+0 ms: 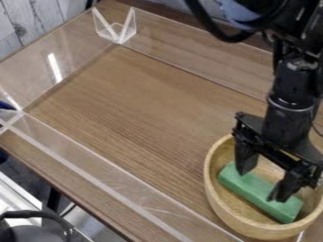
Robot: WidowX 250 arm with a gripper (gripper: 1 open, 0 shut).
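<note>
My black gripper (273, 163) stands open over a round tan bowl (228, 210) at the lower right of the camera view, its fingers reaching down inside the rim. A green block (265, 194) lies in the bowl below the fingers, partly covered by them. I cannot tell whether the fingertips touch it.
The wooden table (127, 113) is clear across the middle and left. A clear plastic piece (115, 28) is at the back left, and dark cables or parts lie off the table at the lower left.
</note>
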